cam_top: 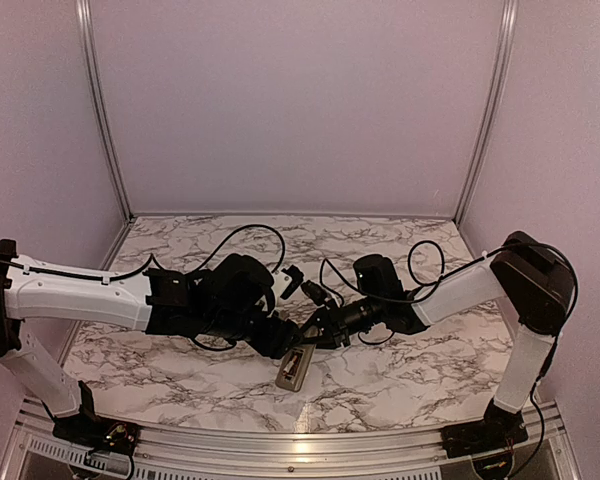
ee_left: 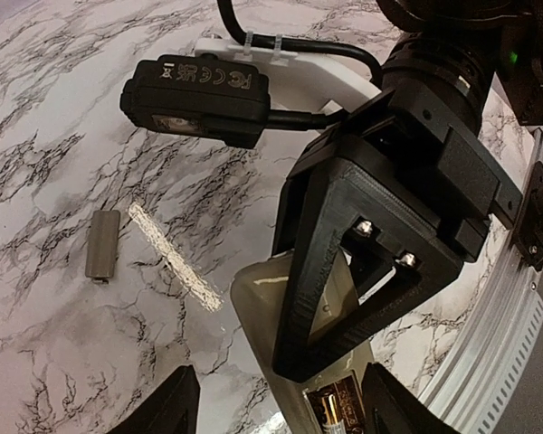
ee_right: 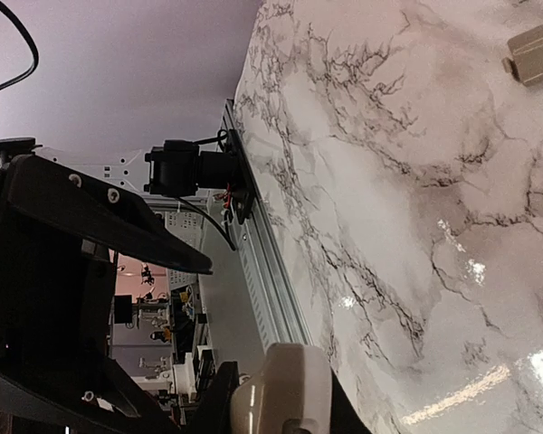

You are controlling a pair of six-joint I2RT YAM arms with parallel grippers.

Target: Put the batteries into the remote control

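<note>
The remote control (cam_top: 291, 372) stands out at the front centre of the table, held by my right gripper (cam_top: 318, 334), which is shut on its upper end; in the right wrist view that end (ee_right: 281, 389) is at the bottom. In the left wrist view the remote (ee_left: 258, 303) shows gold-coloured battery contents in its compartment (ee_left: 335, 405). My left gripper is part open over the remote's lower part, its fingers apart around the compartment, not visibly holding anything. A small grey piece (ee_left: 102, 244), apparently the battery cover, lies apart on the table.
The marble table (cam_top: 180, 380) is clear around the arms. A metal rail (cam_top: 290, 440) runs along the front edge. The left arm's body hides part of the table's middle in the top view.
</note>
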